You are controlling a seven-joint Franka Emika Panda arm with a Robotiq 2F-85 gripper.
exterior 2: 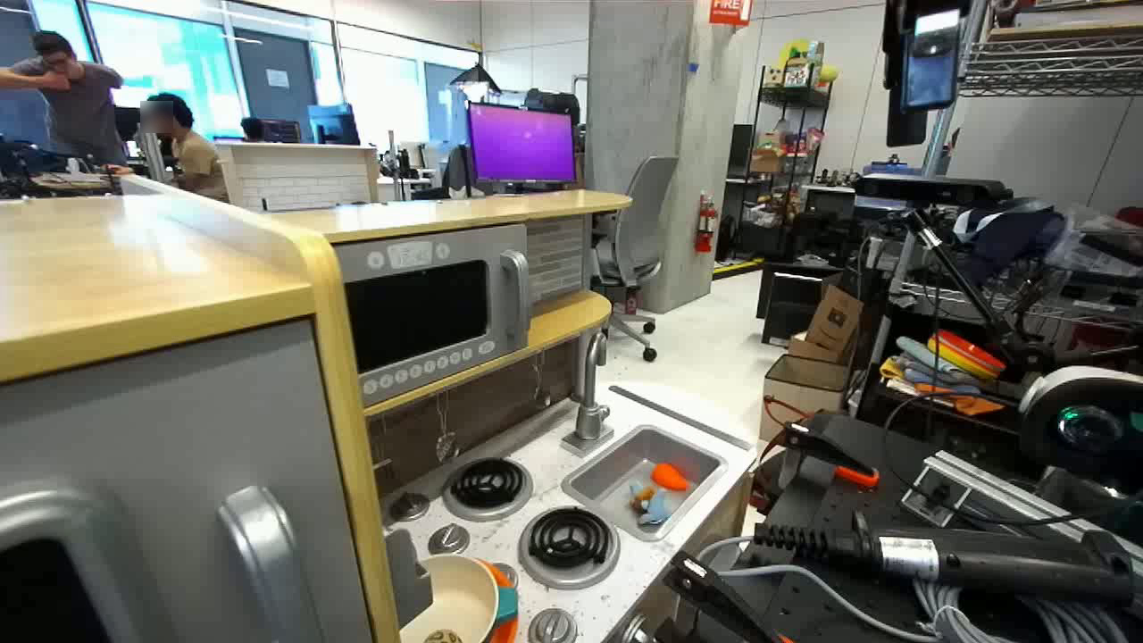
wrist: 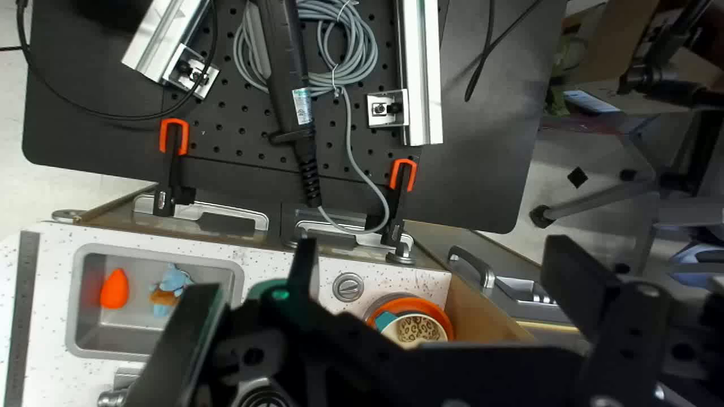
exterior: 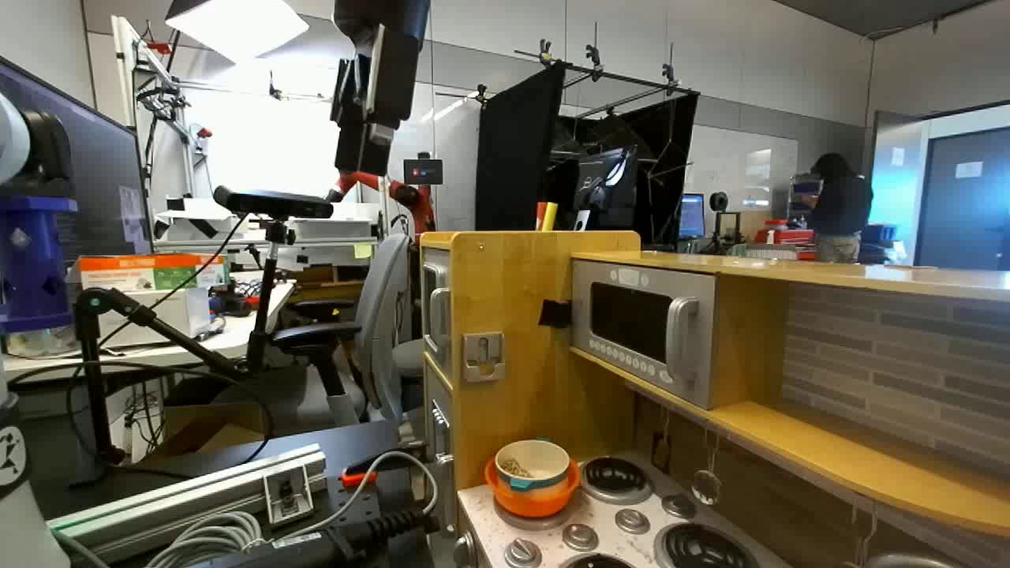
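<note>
High above the toy kitchen, my gripper stands open, with nothing between its widely spread fingers. It hangs at the top of exterior view 1, well clear of the counter. On the stove's corner burner, a cream pot (exterior: 533, 464) with teal trim sits in an orange bowl (exterior: 532, 502); a leopard-like pattern shows inside it from above. The grey sink (exterior 2: 600, 495) holds an orange toy (exterior 2: 669, 476) and a blue plush toy (exterior 2: 654, 508) with a brown part. My gripper body hides part of the stove in the wrist view.
A toy microwave (exterior: 644, 322) sits in the wooden shelf over the stove, its door shut. The faucet (exterior 2: 589, 396) rises behind the sink. Beside the kitchen, a black table (wrist: 475, 176) carries metal rails, coiled grey cable and clamps. Bare counter lies around the sink.
</note>
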